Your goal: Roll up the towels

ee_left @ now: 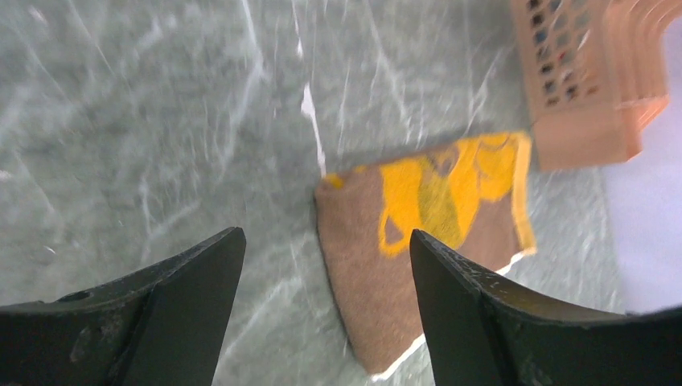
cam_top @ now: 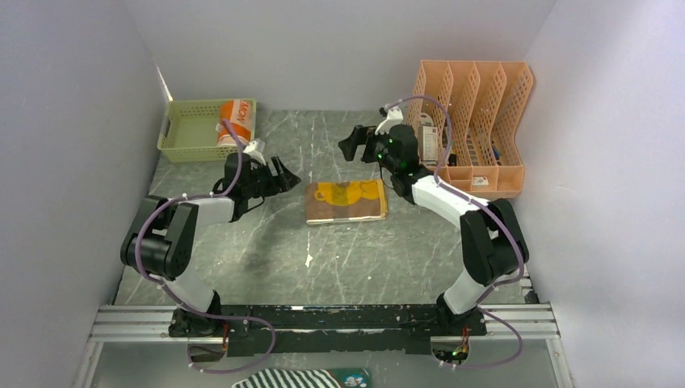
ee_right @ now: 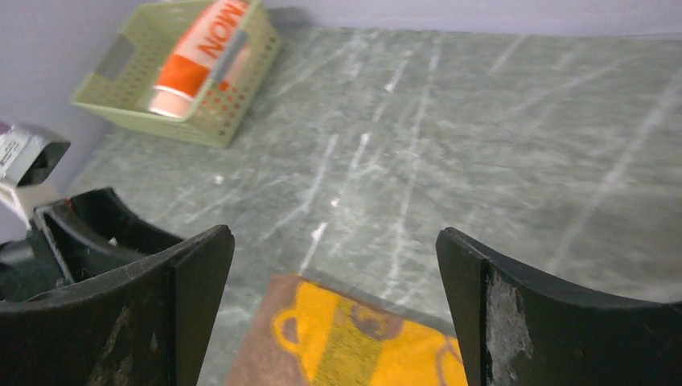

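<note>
A brown towel with yellow shapes (cam_top: pixel 346 210) lies flat as a folded rectangle in mid-table. My left gripper (cam_top: pixel 287 176) hangs just left of it, open, with nothing between its fingers; in the left wrist view the towel (ee_left: pixel 366 281) shows beyond the fingertips. My right gripper (cam_top: pixel 355 139) stands open above and behind the towel, whose upper part (ee_right: pixel 354 346) shows between its fingers in the right wrist view, below them.
A green basket (cam_top: pixel 186 148) holding an orange-and-white roll (cam_top: pixel 235 121) sits at back left. A peach organizer (cam_top: pixel 505 182) with several compartments stands at back right. Striped cloth (cam_top: pixel 283 378) lies beyond the front edge. The table around the towel is clear.
</note>
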